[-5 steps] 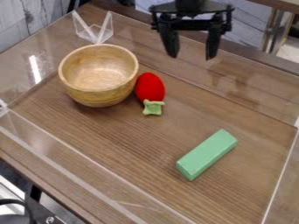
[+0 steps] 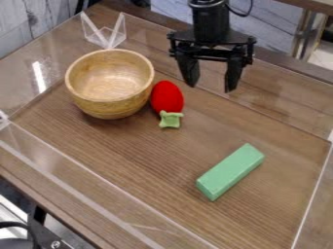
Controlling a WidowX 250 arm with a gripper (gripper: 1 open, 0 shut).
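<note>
My black gripper (image 2: 211, 68) hangs open at the top centre of the camera view, over the table behind the other objects, with nothing between its fingers. Below and left of it sit a red oval object (image 2: 166, 96) and a small light-green piece (image 2: 169, 120) just in front of that. A tan bowl (image 2: 109, 83) stands to the left. A green bar (image 2: 231, 171) lies alone at the front right.
The wooden table (image 2: 117, 185) is clear at the front left and at the right. A clear plastic V-shaped item (image 2: 104, 31) is at the back left. A ledge edge runs along the top right.
My gripper has come down and slightly toward the front, with its fingers now clearer in view. The objects on the table have not visibly moved.
</note>
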